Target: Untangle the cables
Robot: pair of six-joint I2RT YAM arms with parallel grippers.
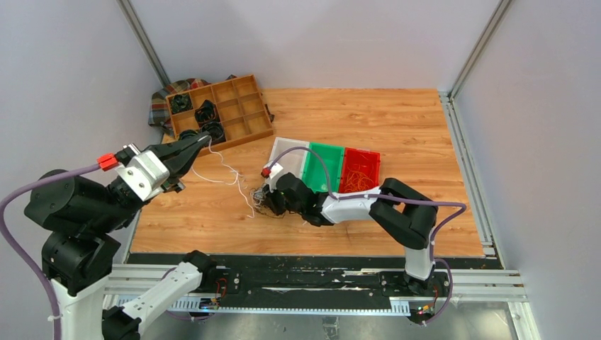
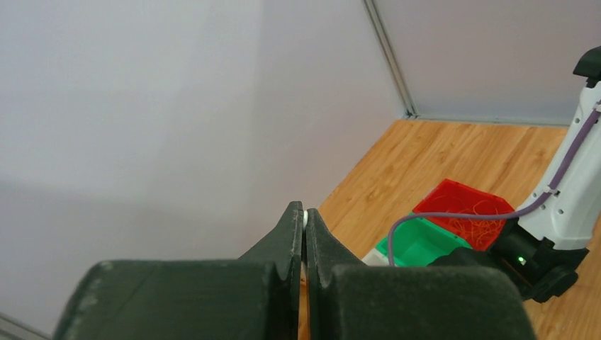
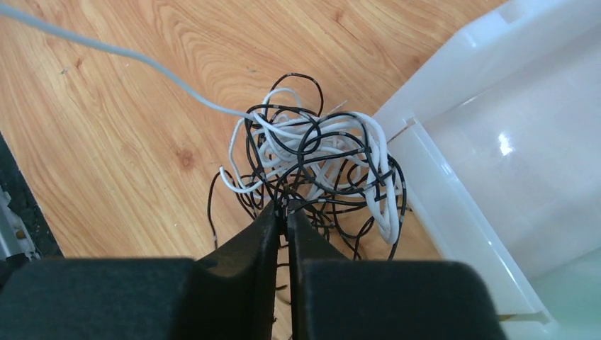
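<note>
My left gripper [image 1: 204, 139] is raised at the left, shut on a white cable [image 1: 236, 177] that hangs from its tips down to the table. In the right wrist view, a tangle of white and black cables [image 3: 319, 156] lies against the white bin [image 3: 510, 177]; a slack white strand runs from it to the upper left. My right gripper is over the tangle, fingertips among the black cables, nearly closed; whether it grips any is unclear.
Green [image 1: 322, 159] and red [image 1: 361, 170] bins sit right of the white bin, the red holding orange cables. A wooden compartment box [image 1: 241, 106] with dark coils stands at back left. The table's back right is clear.
</note>
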